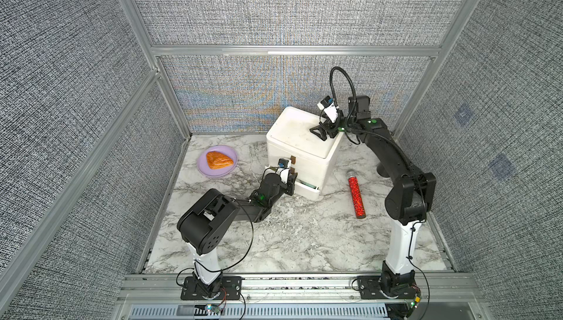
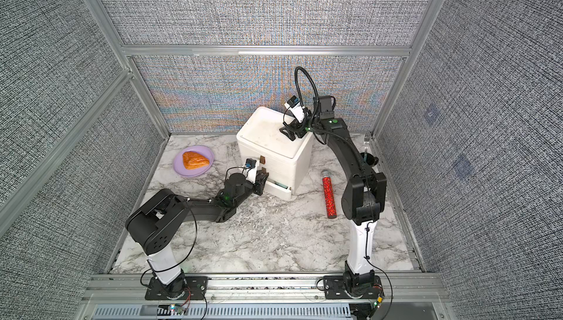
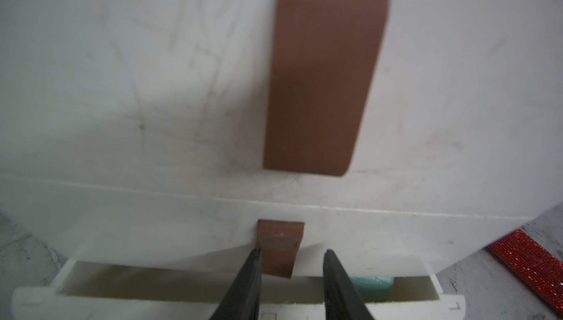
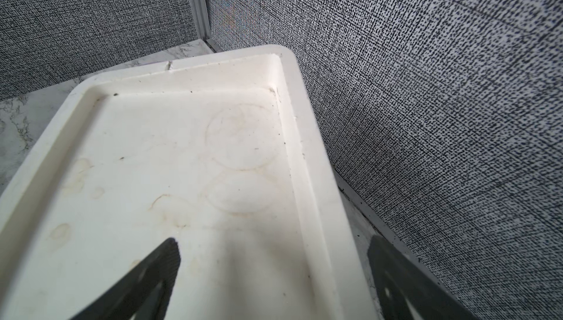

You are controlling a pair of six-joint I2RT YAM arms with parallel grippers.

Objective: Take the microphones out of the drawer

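Note:
A white drawer unit (image 1: 293,132) stands mid-table with its bottom drawer (image 3: 176,308) pulled partly out. Inside that drawer, a teal object (image 3: 372,284) shows in the left wrist view, mostly hidden. My left gripper is at the bottom drawer, its fingertips apart in front of the lower brown tab (image 3: 279,238), below the larger upper tab (image 3: 322,73). My right gripper is open at the top rear right of the unit, its fingers straddling the lid's raised rim (image 4: 310,144).
A purple plate (image 1: 205,167) with an orange pastry lies left of the unit. A red glittery tube (image 1: 356,197) lies to the right; dark items (image 2: 368,158) sit behind the right arm. The front middle of the table is clear.

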